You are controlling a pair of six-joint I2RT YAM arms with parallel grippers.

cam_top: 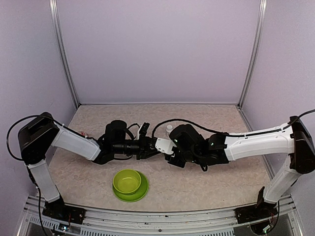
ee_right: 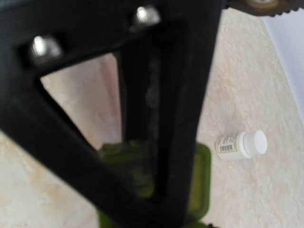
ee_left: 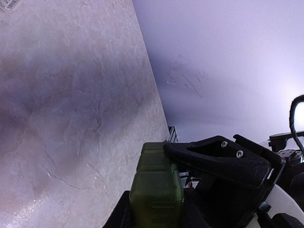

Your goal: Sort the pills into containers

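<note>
A green translucent pill box [ee_left: 156, 192] stands upright in the left wrist view, with my left gripper [cam_top: 151, 146] shut on it. One dark finger [ee_left: 216, 159] presses against its side. In the right wrist view, the same green box [ee_right: 202, 183] shows behind a large, blurred black finger [ee_right: 178, 114] of my right gripper [cam_top: 165, 147]. That gripper is open beside the box; its fingers stand far apart. From above, both grippers meet at mid-table and hide the box. No loose pills can be made out.
A white bottle [ee_right: 241, 145] stands upright in the right wrist view; from above, the white bottle [cam_top: 169, 130] shows just behind the grippers. At the front, a green bowl [cam_top: 127, 182] sits on a green plate [cam_top: 143, 190]. Front right and back of the table are clear.
</note>
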